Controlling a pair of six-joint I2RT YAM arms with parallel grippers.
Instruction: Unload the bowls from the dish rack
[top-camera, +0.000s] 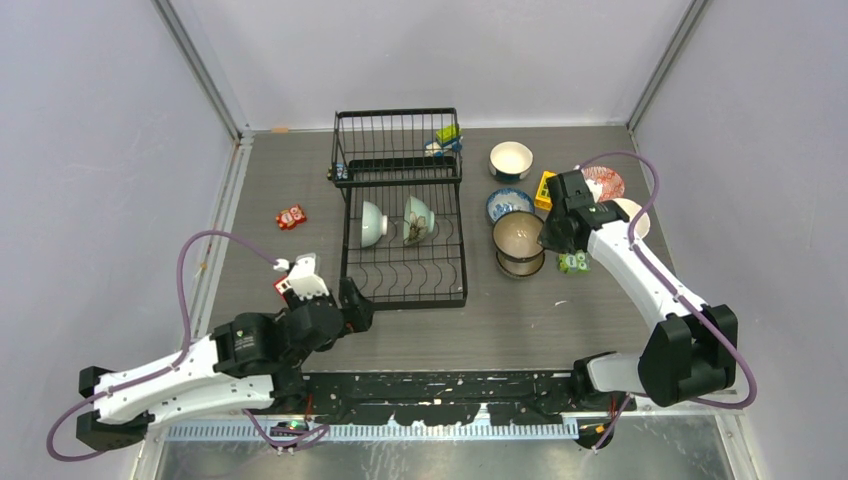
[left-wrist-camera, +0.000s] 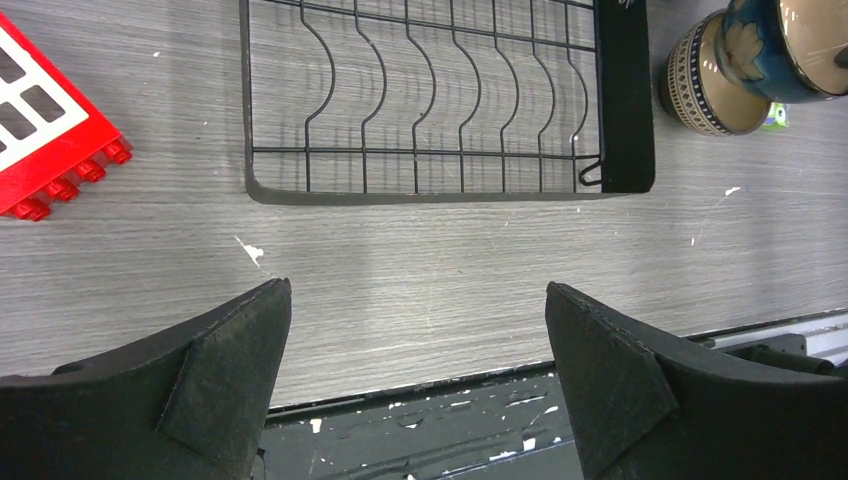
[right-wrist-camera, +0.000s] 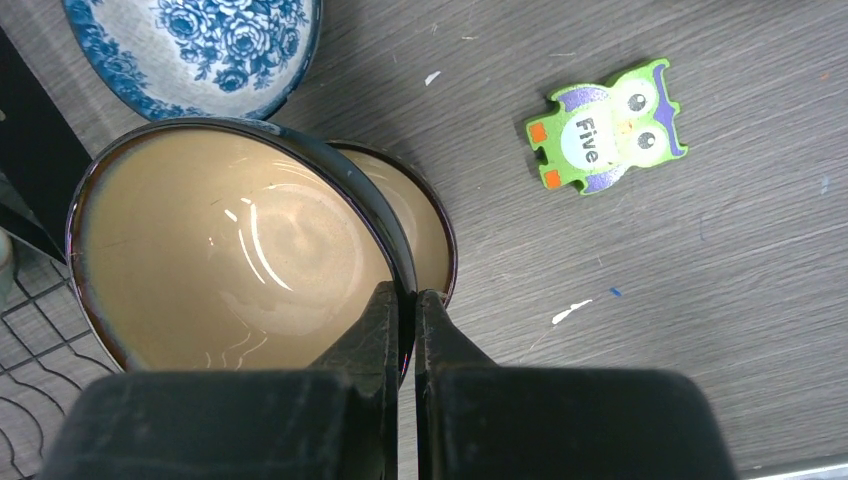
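A tan bowl with a dark blue outside (top-camera: 517, 236) is held by its rim in my right gripper, which is shut on it, over a second tan bowl (right-wrist-camera: 418, 220). Two pale green bowls (top-camera: 372, 225) stand on their sides in the black wire dish rack (top-camera: 405, 303). My left gripper is open and empty, low at the rack's front-left corner.
A blue floral dish (right-wrist-camera: 215, 45), a cream bowl (top-camera: 511, 157), a red patterned plate (top-camera: 607, 183) and a green owl toy (right-wrist-camera: 606, 128) lie right of the rack. Red toys (left-wrist-camera: 50, 130) lie left. The front middle table strip is clear.
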